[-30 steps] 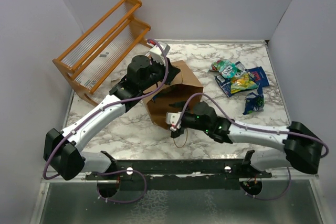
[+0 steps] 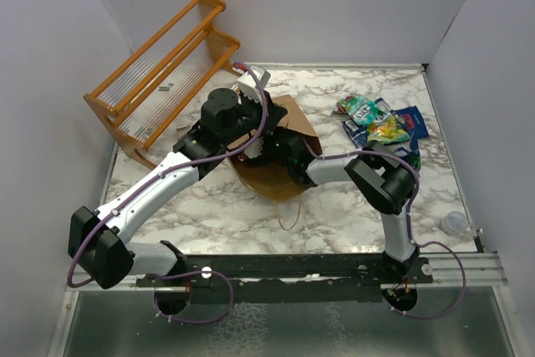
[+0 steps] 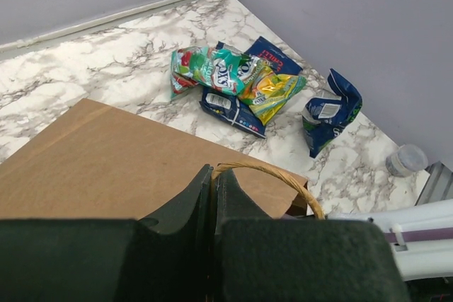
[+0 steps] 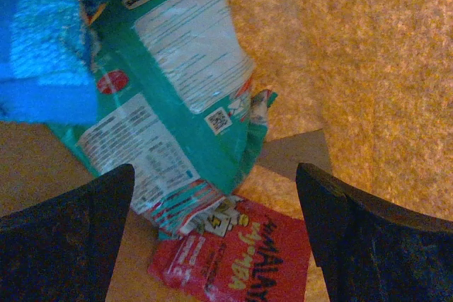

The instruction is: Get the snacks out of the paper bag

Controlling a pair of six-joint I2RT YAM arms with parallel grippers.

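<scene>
The brown paper bag [image 2: 266, 180] lies on the marble table with its mouth tilted open. At its upper edge my left gripper is shut on the twisted paper handle [image 3: 272, 170], which comes out from between its fingertips. My right gripper reaches inside the bag, its fingers wide apart with nothing clasped. Ahead of them, in the right wrist view, lie a teal snack packet [image 4: 184, 83], a red packet [image 4: 244, 256] and a bright blue one [image 4: 53, 54]. From above, the right fingertips are hidden in the bag.
Several snack packets [image 2: 386, 130] lie in a pile at the right of the table, a dark blue packet [image 3: 331, 112] close by. A clear cup [image 2: 456, 222] stands near the right edge. A wooden rack [image 2: 163, 73] occupies the back left.
The right arm has swung left and away from the front edge, taking its gripper from the bag's front into its mouth. The left arm stays in place.
</scene>
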